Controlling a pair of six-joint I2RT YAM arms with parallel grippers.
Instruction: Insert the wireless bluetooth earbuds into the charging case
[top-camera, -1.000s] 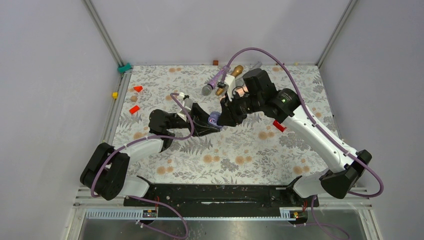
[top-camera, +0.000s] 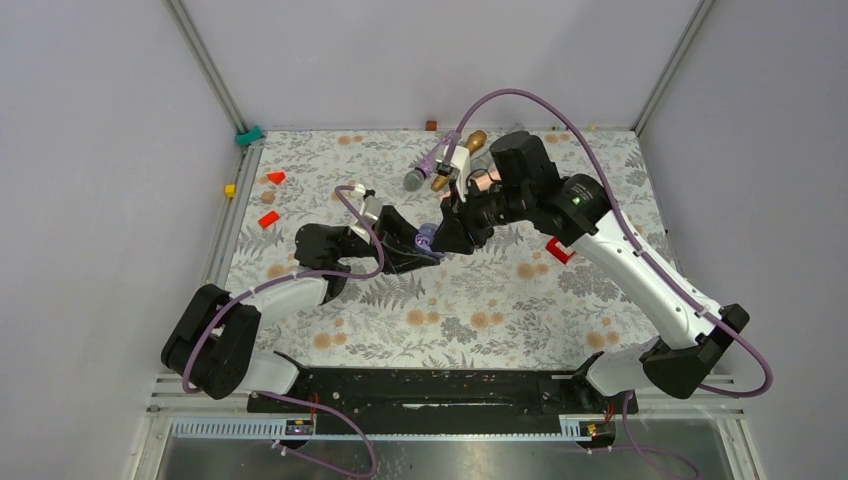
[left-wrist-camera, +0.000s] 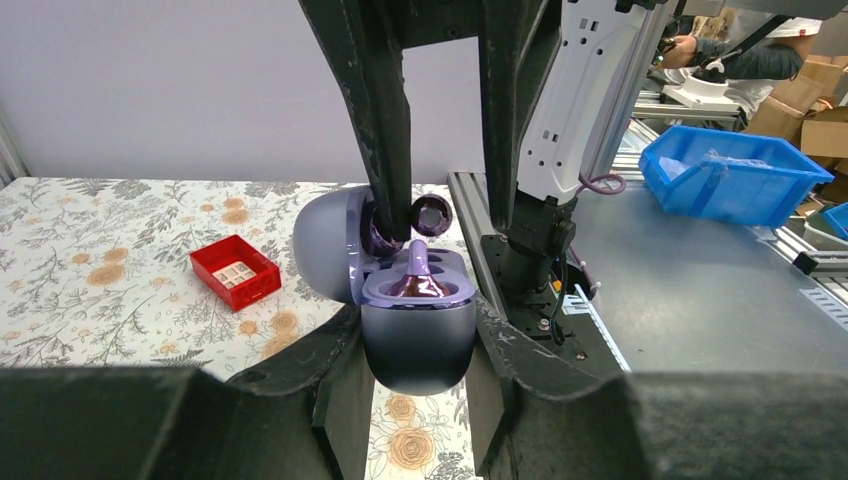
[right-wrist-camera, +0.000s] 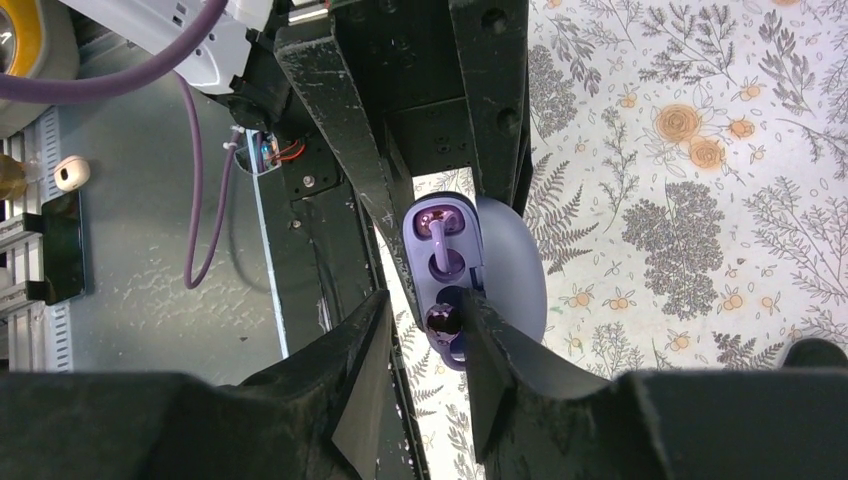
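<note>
A purple charging case (left-wrist-camera: 416, 335) is held upright in my left gripper, which is shut on it; the case (right-wrist-camera: 515, 265) has its lid swung open. An earbud (right-wrist-camera: 440, 235) sits in one well, its stem showing. A second earbud (left-wrist-camera: 431, 215) is at the other well, beside a fingertip of my right gripper, whose fingers stand part open over the case; whether they touch that earbud I cannot tell. In the top view both grippers meet around the case at mid-table.
A red box (left-wrist-camera: 235, 285) lies to the right on the floral mat. Several cylindrical tools (top-camera: 430, 160) lie at the back, small coloured blocks (top-camera: 268, 218) at the left. The front of the mat is clear.
My right arm has shifted very slightly; the case and my left gripper are nearly still.
</note>
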